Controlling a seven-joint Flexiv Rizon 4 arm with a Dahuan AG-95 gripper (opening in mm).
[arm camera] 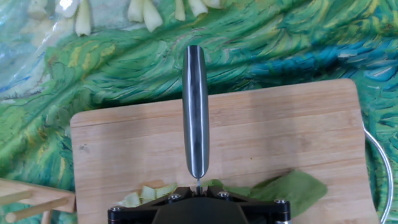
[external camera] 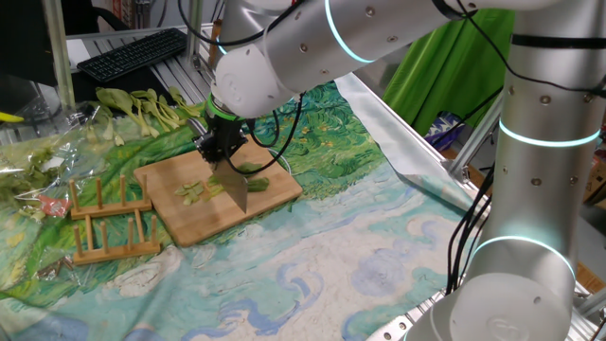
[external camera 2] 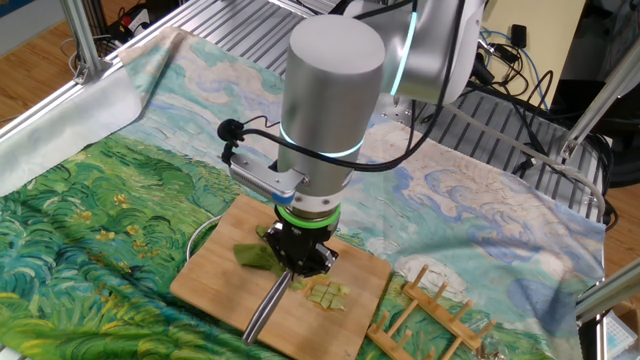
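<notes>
My gripper (external camera: 225, 152) is shut on a kitchen knife, upright over the cutting board. Its broad blade (external camera: 233, 192) points down among the greens in exterior view 1; whether the edge touches the board I cannot tell. The steel handle (arm camera: 196, 112) sticks out ahead of the fingers in the wrist view. Small cut pieces (external camera 2: 325, 294) of green vegetable lie to one side of the blade on the wooden board (arm camera: 267, 130). On the other side rests a longer leafy piece (arm camera: 295, 191), partly hidden by the gripper in the wrist view.
A wooden peg rack (external camera: 114, 227) stands close beside the board. Behind it are loose leafy greens (external camera: 142, 109) and a clear plastic bag of greens (external camera: 33, 180). The patterned cloth (external camera: 331, 256) in front of the board is clear.
</notes>
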